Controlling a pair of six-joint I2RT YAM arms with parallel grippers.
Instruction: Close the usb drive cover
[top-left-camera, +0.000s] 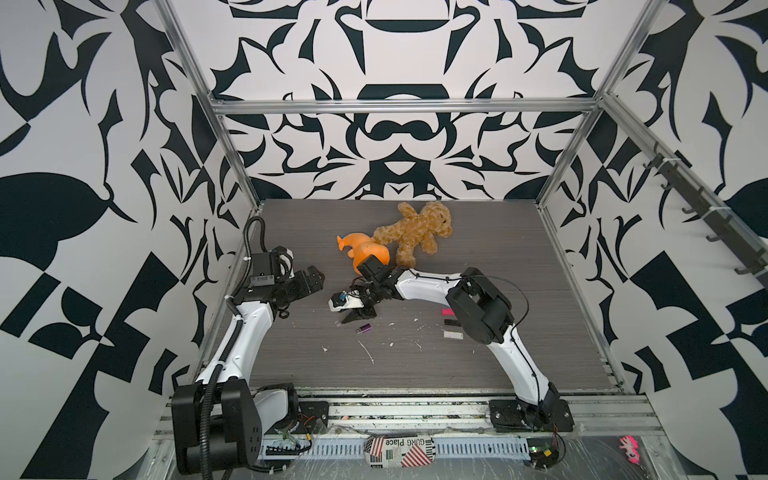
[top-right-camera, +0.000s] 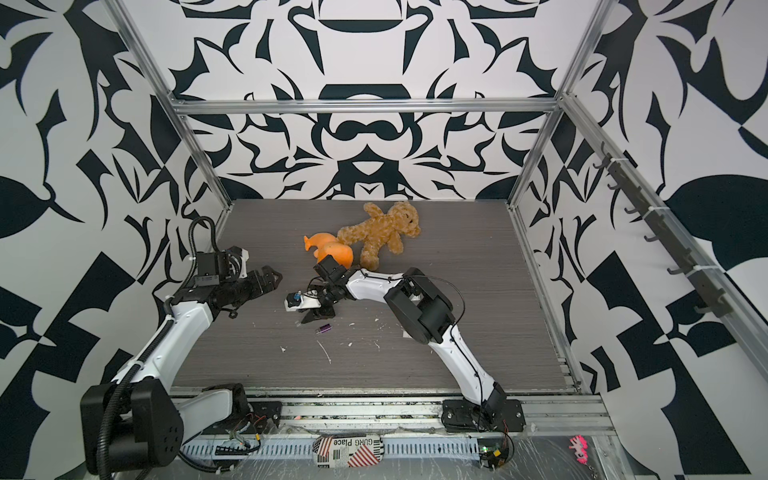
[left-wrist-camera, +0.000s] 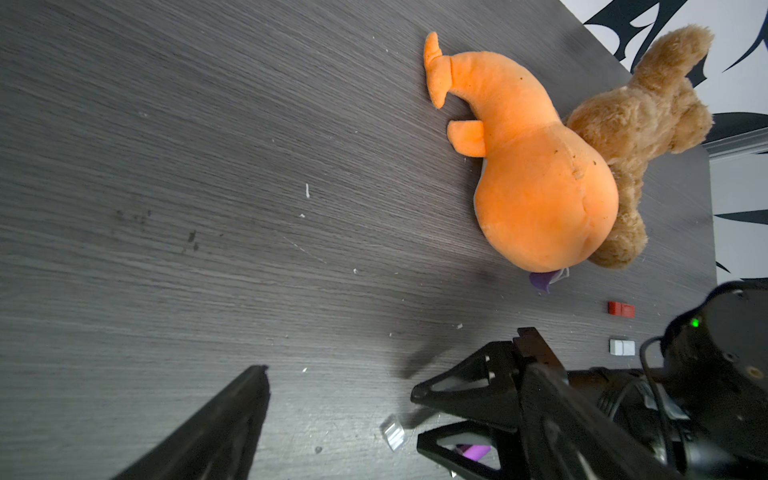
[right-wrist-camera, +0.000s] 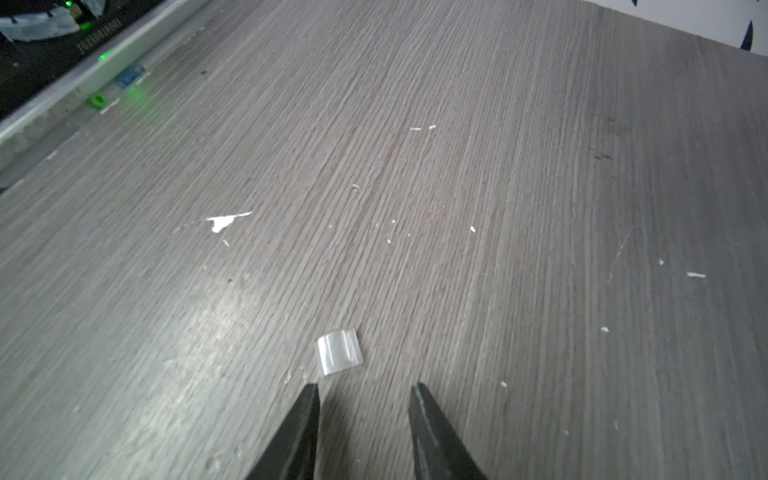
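Note:
A purple USB drive (top-left-camera: 365, 328) lies on the table, just front-right of my right gripper. In the left wrist view part of the purple drive (left-wrist-camera: 477, 452) shows behind the right gripper's fingers. A small clear cap (right-wrist-camera: 340, 352) rests on the table just beyond those fingertips, apart from the drive. The right gripper is low over the table, its fingers parted with only bare table between them. My left gripper (top-left-camera: 318, 278) hangs further left, open and empty, with its two fingers wide apart in its own wrist view.
An orange plush (top-left-camera: 370, 254) and a brown teddy bear (top-left-camera: 414, 232) lie behind the right gripper. Beneath the right arm sit a red block (left-wrist-camera: 621, 309) and a white block (left-wrist-camera: 621, 347). The table's left and front areas are clear except for small white scraps.

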